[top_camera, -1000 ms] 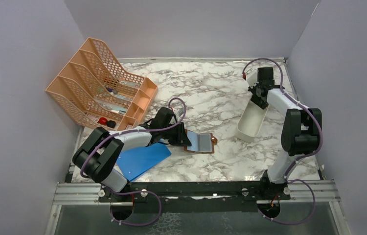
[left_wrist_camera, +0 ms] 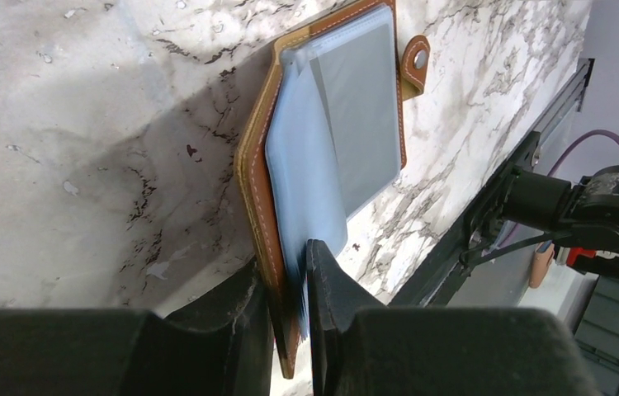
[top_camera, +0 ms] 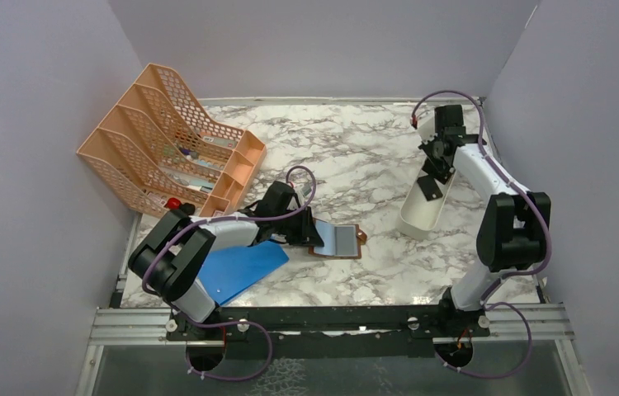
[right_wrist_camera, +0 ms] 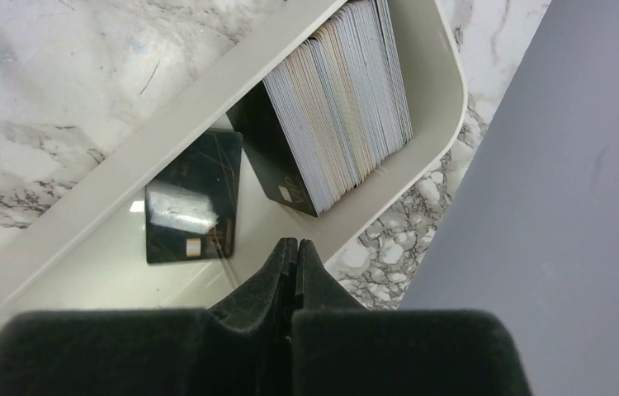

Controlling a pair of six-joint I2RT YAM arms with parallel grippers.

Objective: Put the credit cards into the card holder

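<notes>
The open brown card holder lies on the marble table, its pale blue sleeves turned up in the left wrist view. My left gripper is shut on the holder's edge, with leather and sleeve film passing between its fingers. A white bin on the right holds a row of upright cards, a black one in front. One black card lies flat on the bin's floor, apart from the row. Over the bin, my right gripper is shut, nothing between its fingertips.
An orange tray organizer with small items stands at the left. A blue folder lies under the left arm. Bare marble spans the middle, while a grey wall rises close beside the bin.
A black card now lies flat on the bin's floor, which was bare before. The right arm has shifted slightly up and right. My right gripper closed at the row of upright cards but caught no card between its fingers. The left gripper and holder look nearly unchanged.
</notes>
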